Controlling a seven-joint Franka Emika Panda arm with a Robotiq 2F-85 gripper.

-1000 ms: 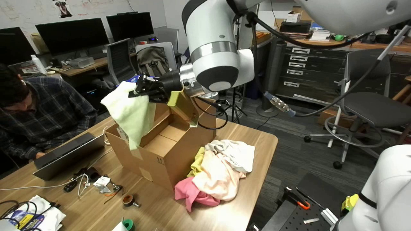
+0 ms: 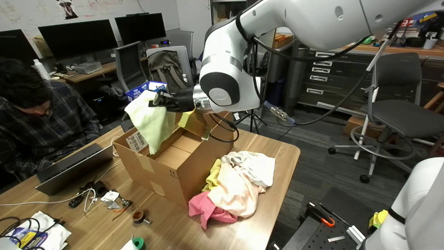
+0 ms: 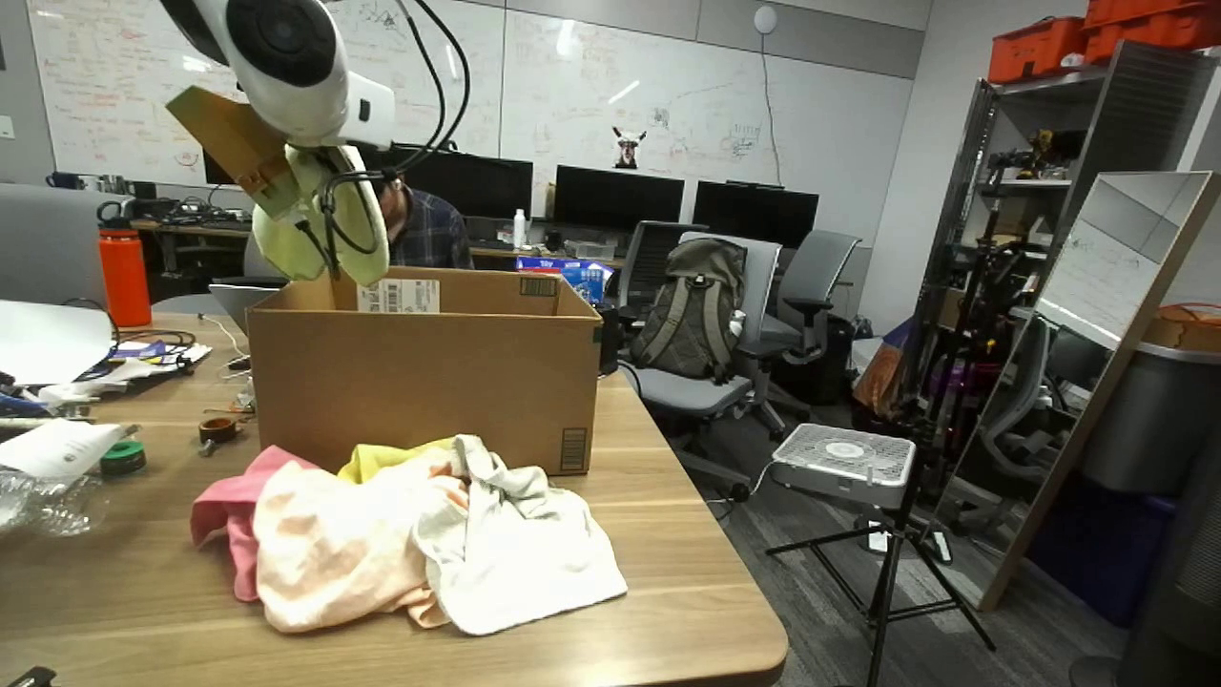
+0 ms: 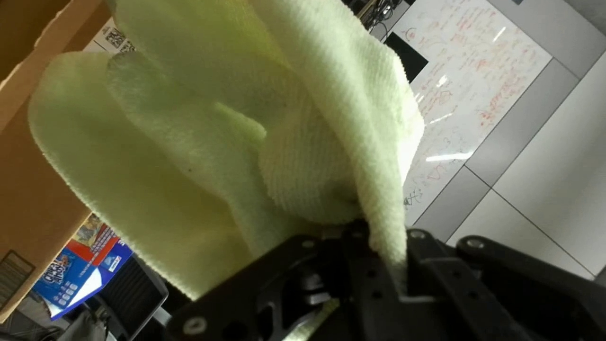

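A pale yellow-green cloth (image 2: 150,121) hangs from my gripper (image 2: 156,100), which is shut on it above the open cardboard box (image 2: 160,175). Its lower end dips to the box opening in exterior view 1. In the wrist view the folded cloth (image 4: 227,130) fills much of the picture and partly covers the fingertips. On the table, against the near side of the box, lies a pile of cloths: a pink one (image 2: 211,210), a peach one (image 2: 237,191), a white one (image 2: 256,166) and a yellow one (image 2: 213,175).
A laptop (image 2: 75,166) stands left of the box, with a seated person (image 2: 41,108) behind it. Cables, a tape roll (image 2: 138,216) and small parts lie on the table's left. The table's right corner (image 2: 287,154) is clear.
My gripper and the hanging cloth have shifted slightly right, and the cloth's lower end now hangs more over the box opening. The cloth pile and the box have stayed put.
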